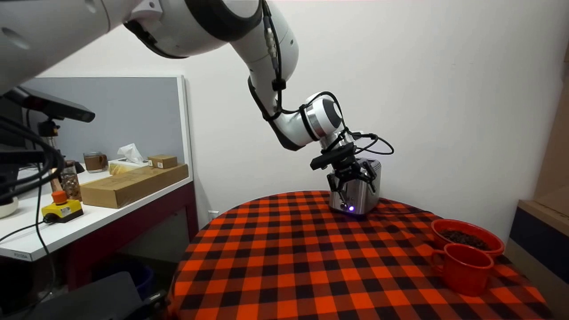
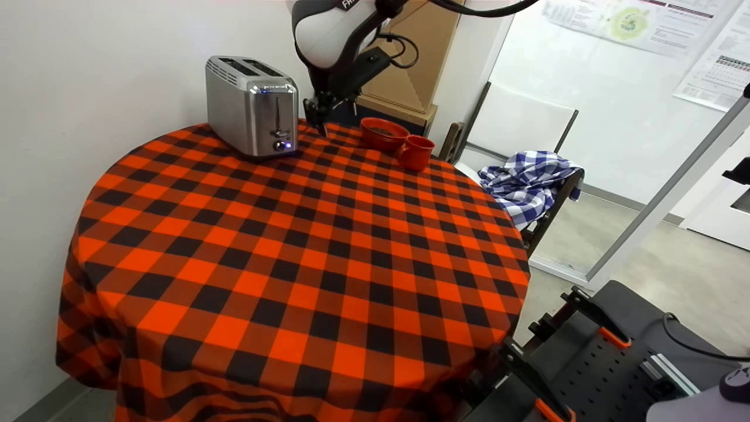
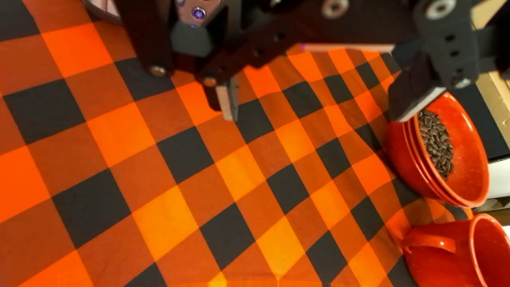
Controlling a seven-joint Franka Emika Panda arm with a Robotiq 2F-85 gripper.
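Observation:
A silver two-slot toaster (image 2: pixel 239 112) stands upright on the checked tablecloth, its lever side bearing a lit knob. Just beside it, low over the cloth, is my gripper (image 1: pixel 356 193), which hides part of the toaster's body in exterior view 1. In exterior view 2 the gripper's dark fingers (image 2: pixel 321 119) are to the right of the toaster. The wrist view shows my gripper with its fingertips wide apart and only tablecloth beyond the gap. Near the top of that view, part of the toaster's control panel (image 3: pixel 198 12) shows behind a finger linkage.
A red bowl (image 3: pixel 467 158) with dark pellets and a red mug (image 1: pixel 465 271) stand close together near the table's edge. A white wall rises behind the toaster. Much of the tablecloth (image 2: pixel 295 246) is clear. A dark cable trails beside the toaster.

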